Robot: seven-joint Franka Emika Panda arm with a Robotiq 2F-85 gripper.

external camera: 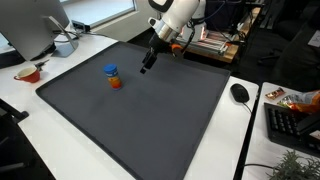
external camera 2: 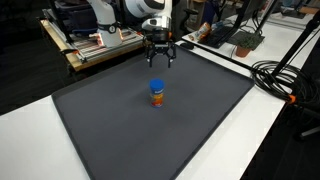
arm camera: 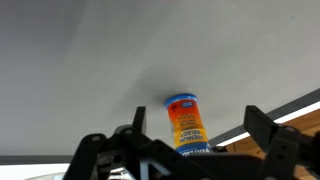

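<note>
A small orange container with a blue lid (external camera: pixel 112 76) stands upright on the dark mat, toward its far left in exterior view 1. In exterior view 2 the same container (external camera 2: pixel 157 92) is near the middle of the mat. My gripper (external camera: pixel 149 63) is over the mat beside it, with clear space between the two. From the wrist, the orange container (arm camera: pixel 187 122) appears in line with the gap between my widely spread fingers. Nothing is held, and the gripper is open.
The dark mat (external camera: pixel 150 115) is otherwise bare, with wide free room in front. Beyond its edges are a red cup (external camera: pixel 28 74), a black computer mouse (external camera: pixel 240 93), a keyboard (external camera: pixel 290 128) and a coil of black cable (external camera 2: pixel 278 80).
</note>
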